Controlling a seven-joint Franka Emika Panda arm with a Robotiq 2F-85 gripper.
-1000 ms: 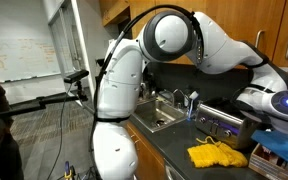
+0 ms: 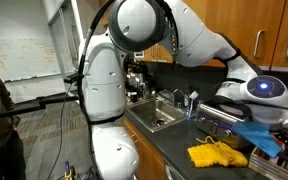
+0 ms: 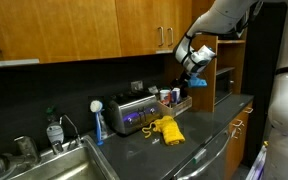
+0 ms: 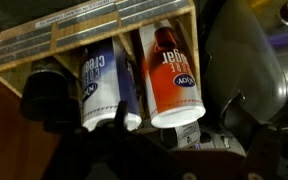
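Note:
In the wrist view, my gripper stands open over a wooden caddy, its dark fingers [image 4: 240, 122] apart at the lower edge. An orange-and-white can [image 4: 171, 75] stands upright in the middle of that view. Left of it is a blue-and-white can [image 4: 106, 85]. Both sit in slots of the wooden caddy [image 4: 84, 30]; I cannot tell whether a finger touches either can. Exterior view 2 has my gripper [image 3: 185, 82] just above the wooden caddy [image 3: 171, 109] on the counter.
Dark round containers [image 4: 47, 92] fill the caddy's left side. A yellow cloth [image 3: 169, 130] lies on the dark counter in front. The metal toaster [image 3: 137, 111] stands beside the caddy. A sink [image 2: 156, 115] is further along, with a blue-and-white brush standing on the counter between.
In exterior view 1, the gripper end of the arm has shifted left and slightly up, and its blue part has turned a little. The cloth and toaster have stayed put.

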